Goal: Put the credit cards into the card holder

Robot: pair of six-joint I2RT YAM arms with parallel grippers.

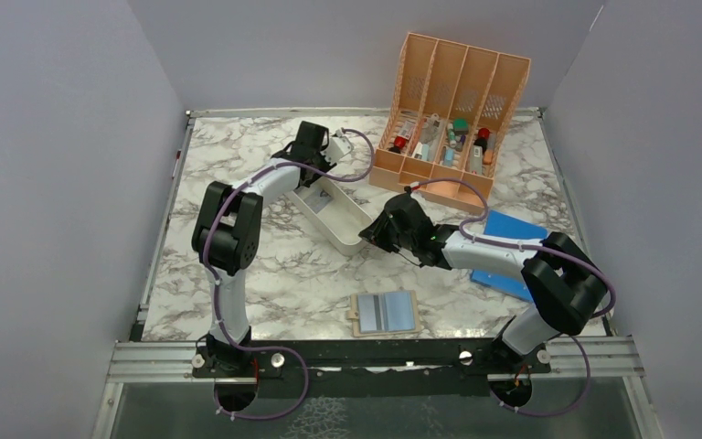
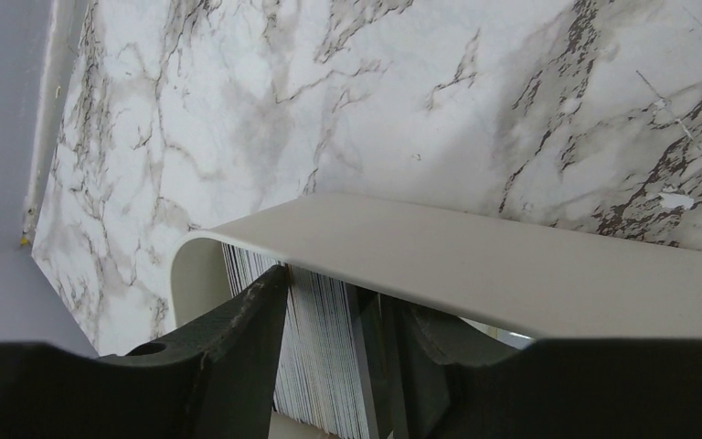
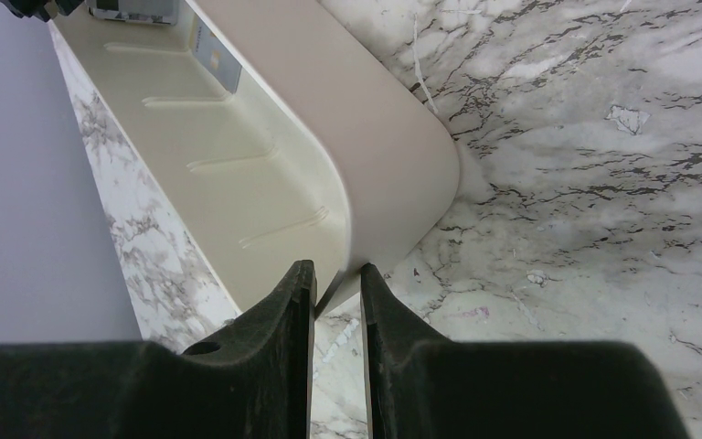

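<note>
The long white tray [image 1: 341, 218] lies slantwise on the table, with a row of cards [image 2: 315, 352] standing on edge near its far end. My left gripper reaches down into that end, fingers apart, with several of the cards between them; whether both fingers touch the cards is hard to see. A loose grey card [image 1: 318, 198] leans or lies in the tray by the left gripper. At the near end, my right gripper is shut on the tray's wall. A flat wood-edged piece with grey-blue panels [image 1: 385, 313], possibly the card holder, lies at the front.
An open tan organizer [image 1: 425, 178] with several small items stands at the back right. Partly under the right arm lies a blue sheet [image 1: 509, 233]. Bare marble table [image 1: 292, 283] lies between the tray and the front edge.
</note>
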